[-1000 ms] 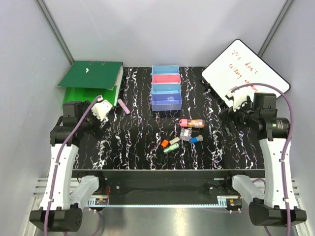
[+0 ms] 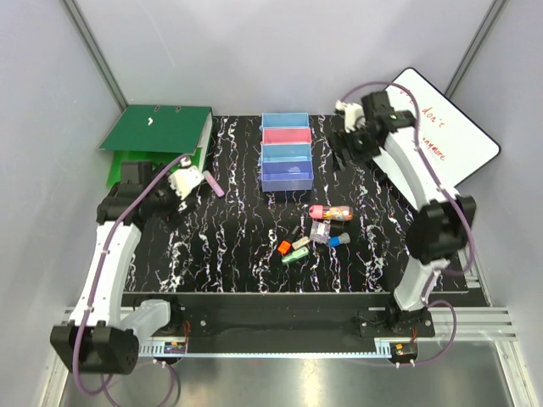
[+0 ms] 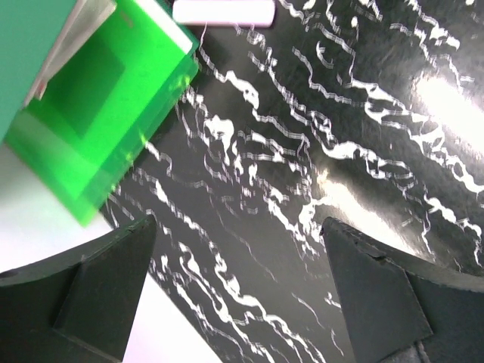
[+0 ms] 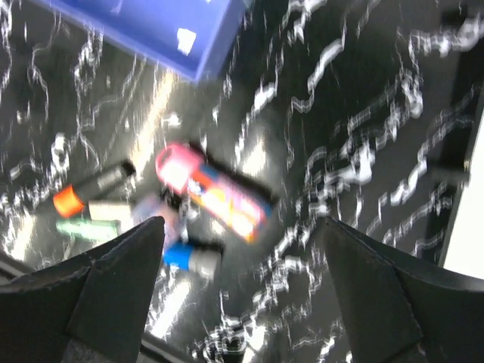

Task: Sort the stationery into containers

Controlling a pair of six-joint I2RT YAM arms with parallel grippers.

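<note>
A row of blue and pink open bins (image 2: 287,183) stands at the back centre of the dark marbled table. In front of it lie a pink-capped bottle-like item (image 2: 338,213), a clear box (image 2: 320,231), a blue item (image 2: 338,240), a green item (image 2: 295,255), a pale eraser-like block (image 2: 301,242) and an orange-ended dark item (image 2: 284,247). A pink stick (image 2: 213,184) rests by the green binder (image 2: 158,129). My left gripper is open over bare table near that binder. Open and empty, my right gripper hangs right of the bins, apart from the items.
A whiteboard with red writing (image 2: 458,144) leans at the back right, behind the right arm. The binder stands open at the back left. Bare table lies between the left arm and the cluster.
My right arm has swung left and toward the back, from in front of the whiteboard to near the bins. The left arm has shifted slightly to the right. The items lie where they were.
</note>
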